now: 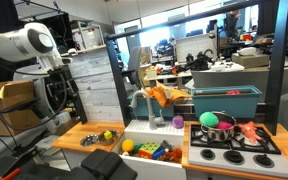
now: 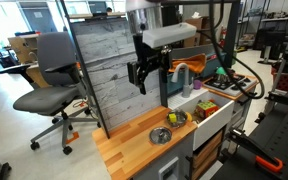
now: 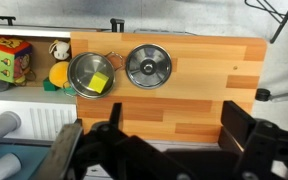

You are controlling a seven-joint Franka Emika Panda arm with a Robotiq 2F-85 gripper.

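My gripper hangs open above the wooden counter, its dark fingers wide apart and nothing between them. In exterior view 2, the gripper (image 2: pixel 154 77) is well above the countertop. A silver pot (image 3: pixel 77 76) stands on the wood, with a yellow block (image 3: pixel 99 82) inside it. Right beside the pot lies a round metal lid (image 3: pixel 148 66) with a knob in its middle. Exterior view 2 shows the lid (image 2: pixel 161 135) nearer the camera than the pot (image 2: pixel 177 119). Both appear small in exterior view 1.
A sink with colourful toys (image 1: pixel 162 152) and a faucet (image 1: pixel 142 103) adjoin the wood. Farther right, a stove (image 1: pixel 234 155) carries another pot (image 1: pixel 218 131) and a red toy. An orange cloth (image 1: pixel 164 95) hangs behind. The wood left of the lid is bare.
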